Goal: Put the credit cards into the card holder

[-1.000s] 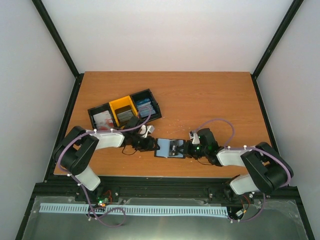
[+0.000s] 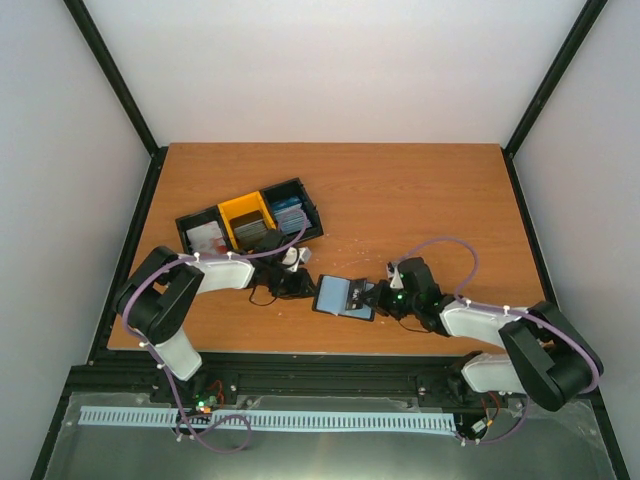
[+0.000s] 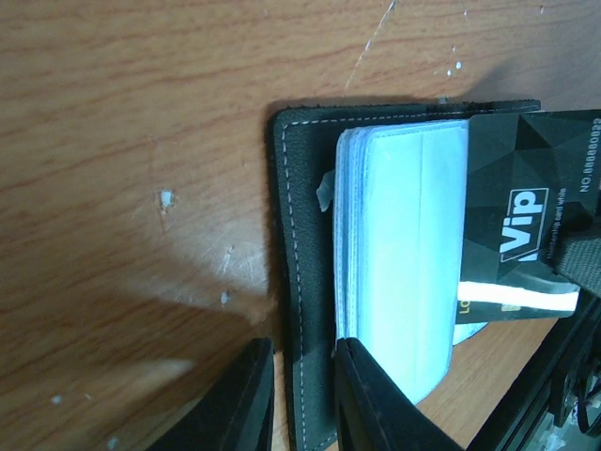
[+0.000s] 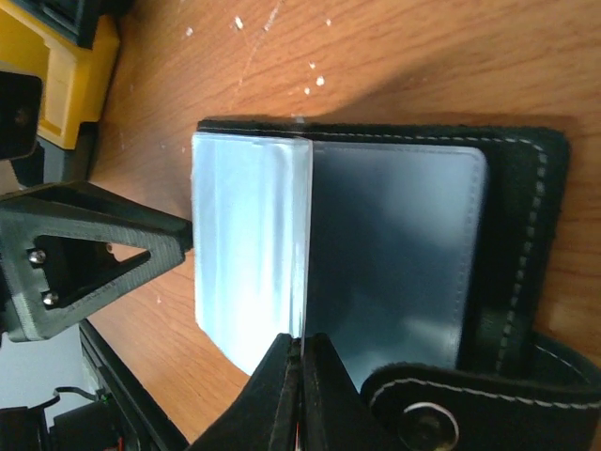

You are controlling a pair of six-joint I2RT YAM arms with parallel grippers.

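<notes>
The open card holder (image 3: pixel 305 235), a black stitched cover with clear sleeves (image 3: pixel 404 244), lies on the table between my arms. At its left edge, my left gripper is shut on the cover, one fingertip to each side of that border. A black "Vip" card (image 3: pixel 507 221) stands beside the sleeves' right edge; whether it is inside a sleeve cannot be told. My right gripper is shut on this card, which appears only as a thin edge-on line in the right wrist view. From above, the card (image 2: pixel 355 293) shows over the holder's middle.
Behind my left arm stands an organiser with black and yellow compartments (image 2: pixel 243 210); cards lie in its right compartment (image 2: pixel 290 215). The holder's snap strap (image 4: pixel 488 404) lies at its near right. The table's back and right are free.
Both grippers and the holder have shifted slightly to the right. In the top view the black card has also moved a little right with my right gripper.
</notes>
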